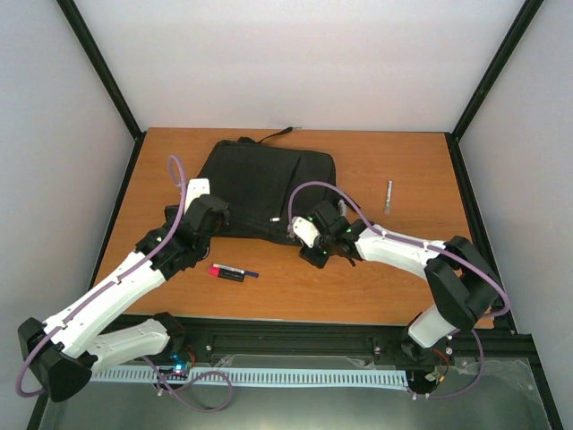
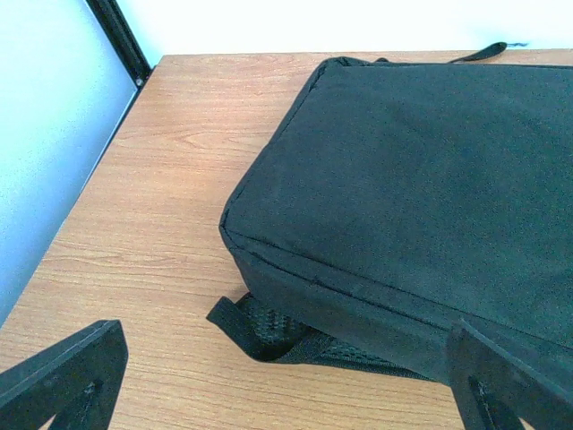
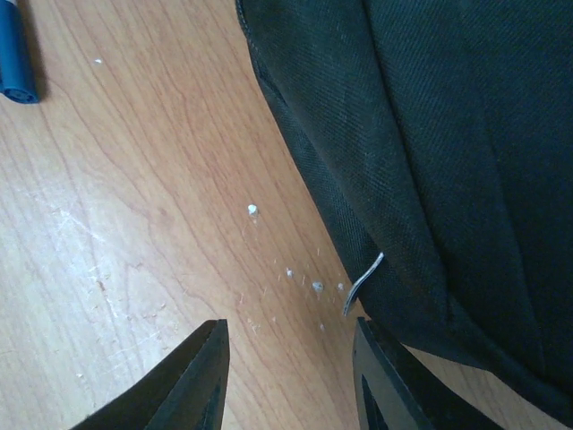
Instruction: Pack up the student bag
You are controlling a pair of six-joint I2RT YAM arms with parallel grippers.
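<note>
A black fabric bag (image 1: 260, 184) lies flat across the back middle of the table, its strap loop (image 2: 269, 345) showing at the near left corner. Over that corner hangs my left gripper, open, with only table and bag visible between its fingers. Close to the bag's near right corner is my right gripper, its fingers apart and bare table between them. A thin pale zipper pull (image 3: 363, 282) sticks out from the bag's edge just ahead of the right finger. Red, black and blue markers (image 1: 231, 273) lie together in front of the bag.
A pale slim pen (image 1: 389, 196) lies alone on the right of the table. Partly hidden behind the right arm, small dark and pale items (image 1: 345, 206) lie by the bag's right edge. The front middle and far right of the table are clear.
</note>
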